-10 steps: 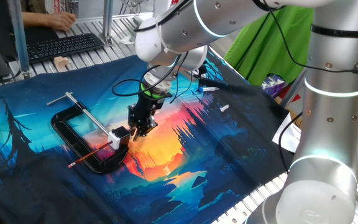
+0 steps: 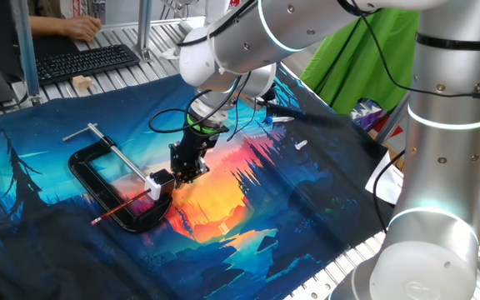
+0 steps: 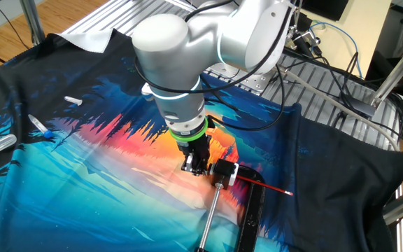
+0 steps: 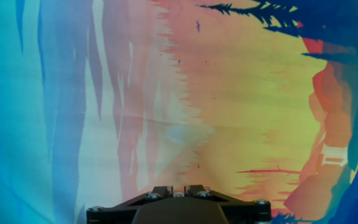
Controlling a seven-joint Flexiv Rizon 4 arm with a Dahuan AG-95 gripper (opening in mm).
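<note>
My gripper (image 2: 190, 173) is low over the cloth, beside the black head of a C-clamp (image 2: 137, 218). In the wrist view the fingertips (image 4: 162, 190) sit close together at the bottom edge, and nothing shows held between them. A red pencil (image 2: 122, 207) runs through the white piece (image 2: 152, 188) at the clamp's screw end. From the other side, the pencil (image 3: 266, 185) sticks out past the clamp frame (image 3: 252, 218), its eraser end away from my gripper (image 3: 196, 168). Whether the fingers touch the clamp head is unclear.
A printed landscape cloth (image 2: 248, 250) covers the table. Small clear tubes lie on it, one with a blue cap (image 3: 40, 126) and one shorter tube (image 3: 73, 101). A keyboard (image 2: 86, 62) and a person's hand (image 2: 82, 27) are beyond the cloth's far edge.
My gripper has shifted very slightly beside the clamp head. The clamp and pencil have not visibly moved.
</note>
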